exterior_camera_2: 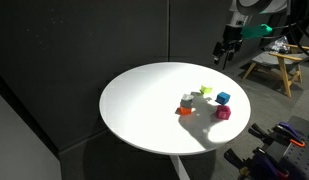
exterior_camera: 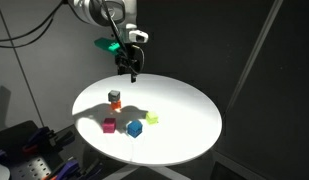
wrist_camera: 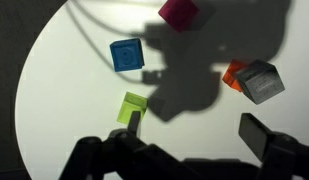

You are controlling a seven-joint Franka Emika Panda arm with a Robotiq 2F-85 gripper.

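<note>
High over the white table hangs my gripper [exterior_camera: 133,75], open, with nothing between its fingers; in the wrist view its two dark fingers [wrist_camera: 256,134] stand wide apart at the lower edge. Below it, a grey block [exterior_camera: 114,96] sits on top of an orange block [exterior_camera: 115,105]. Toward the near side lie a magenta cube [exterior_camera: 109,126] and a blue cube [exterior_camera: 135,129], apart from each other. A yellow-green cube [exterior_camera: 152,118] lies to the right of them. In the wrist view the yellow-green cube [wrist_camera: 132,107] shows just beyond the left finger.
The round white table [exterior_camera_2: 144,95] is bare across one half. A wooden chair [exterior_camera_2: 284,68] stands behind the arm in the second exterior view. Dark equipment [exterior_camera_2: 279,165] sits on the floor near the table's edge.
</note>
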